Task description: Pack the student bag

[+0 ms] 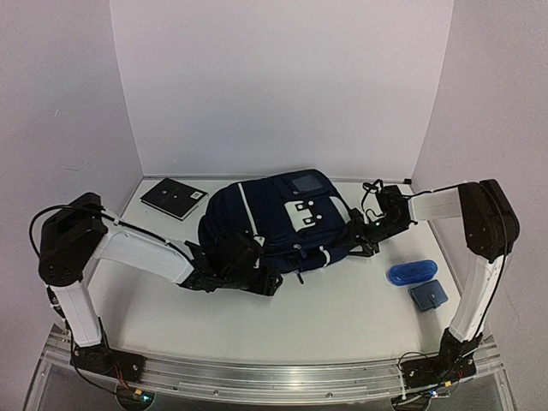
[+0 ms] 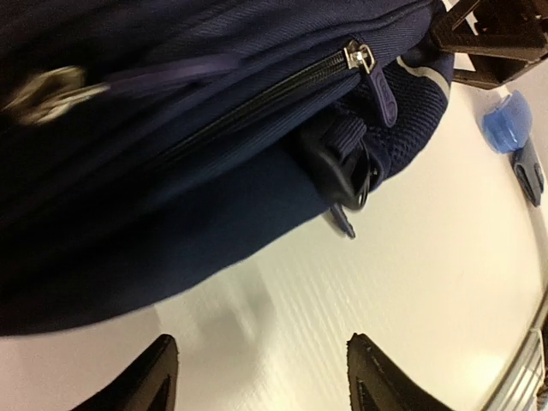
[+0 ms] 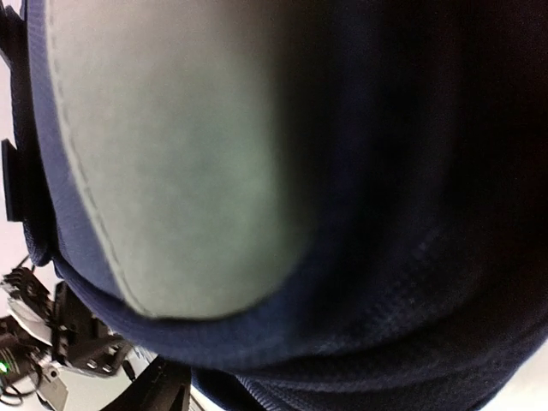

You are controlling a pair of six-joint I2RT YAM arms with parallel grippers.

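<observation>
The dark navy bag point(image 1: 278, 210) lies on its side at the back middle of the table, a pale patch on its upper face. My left gripper point(image 1: 272, 281) is at the bag's front edge; in the left wrist view its fingers point(image 2: 158, 377) stand wide apart over bare table. Ahead of them run the bag's zipper point(image 2: 257, 103) and a black buckle point(image 2: 338, 171). My right gripper point(image 1: 364, 235) is at the bag's right end. In the right wrist view, bag fabric point(image 3: 171, 171) fills most of the picture; one finger point(image 3: 163, 390) shows, and the grip is hidden.
A blue case point(image 1: 413, 272) and a small grey-blue wallet-like item point(image 1: 428, 295) lie at the right. A black notebook point(image 1: 174, 198) rests at the back left. The front middle of the table is clear.
</observation>
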